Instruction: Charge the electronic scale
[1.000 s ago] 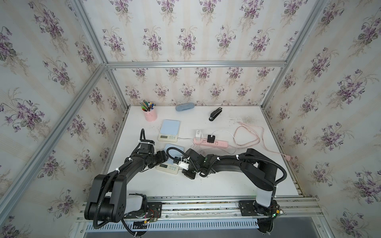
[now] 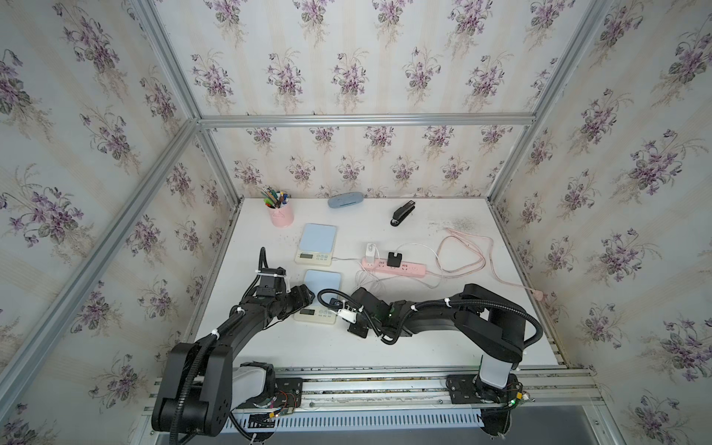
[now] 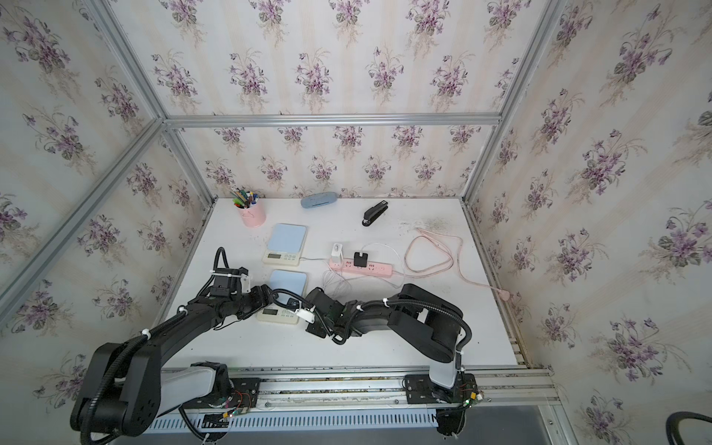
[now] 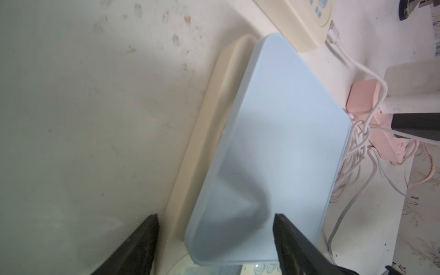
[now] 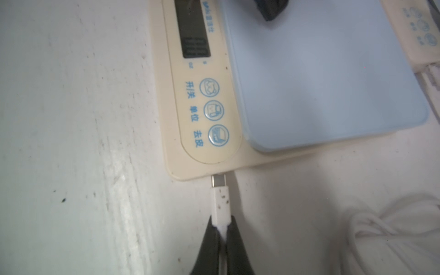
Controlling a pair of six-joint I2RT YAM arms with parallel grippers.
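Note:
The near electronic scale (image 2: pixel 320 281), cream with a light-blue plate, lies flat between my two grippers; its display (image 5: pixel 194 43) is unlit. In the right wrist view, my right gripper is shut on the white charging cable just behind its plug (image 5: pixel 221 204). The plug's metal tip meets the scale's side edge, with part of the metal still showing; how deep it sits cannot be told. My left gripper is part open at the scale's opposite side, one finger (image 4: pixel 145 240) beside the cream edge and the other (image 4: pixel 293 243) over the blue plate.
Behind lies a second scale (image 2: pixel 317 239) with a white cable running from it. A pink power strip (image 2: pixel 400 267) with a white adapter (image 2: pixel 370 252) and a black adapter (image 2: pixel 394 259) is to the right. Loose white cable (image 5: pixel 394 229) is bunched near the right gripper.
The near scale has turned straighter and shifted slightly toward the front. My left gripper has come slightly forward, and the right gripper has moved slightly right.

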